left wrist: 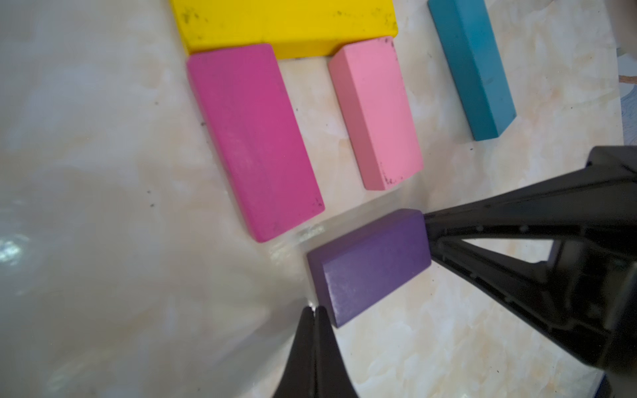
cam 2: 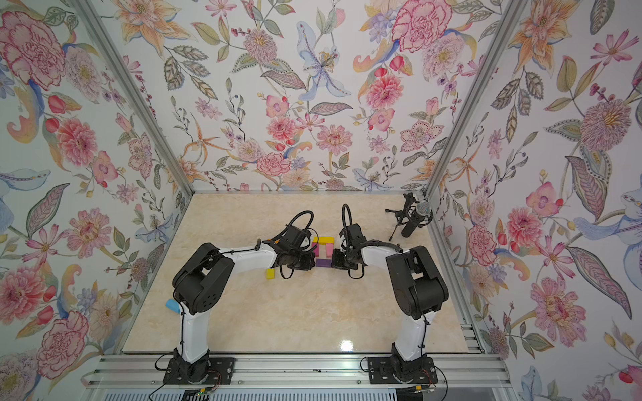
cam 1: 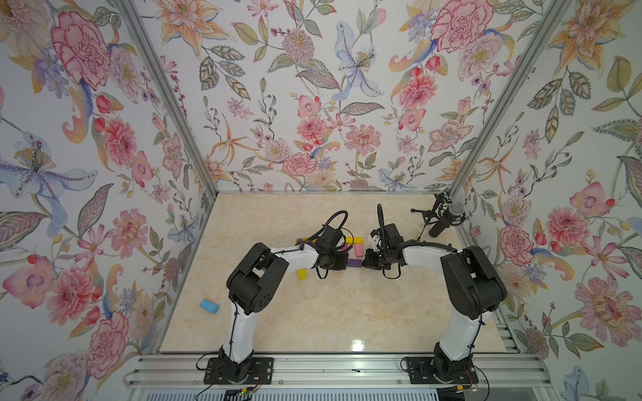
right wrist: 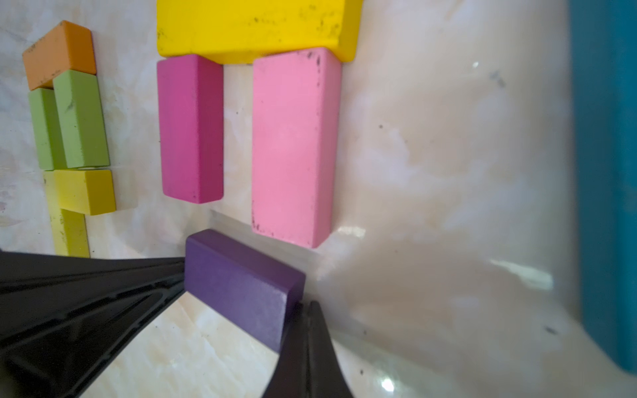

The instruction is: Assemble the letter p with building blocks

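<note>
A purple block (left wrist: 375, 268) sits between my two grippers, just short of the magenta block (left wrist: 257, 142) and the pink block (left wrist: 378, 116). My left gripper is shut, its tip at the block's left end. At the opposite end, my right gripper is also shut, its tip against or very near the block. Neither gripper has anything between its fingers. A long yellow block (right wrist: 258, 26) lies across the far ends of the magenta and pink blocks. A narrow gap shows between those two and the purple block.
Left of this group stands another arrangement: an orange block (right wrist: 59, 49), green blocks (right wrist: 81, 119) and yellow blocks (right wrist: 86, 191). A teal block (left wrist: 474, 66) lies right of the pink one. A blue block (cam 1: 209, 305) rests far left; a black stand (cam 1: 441, 217) occupies the back right. The front table is clear.
</note>
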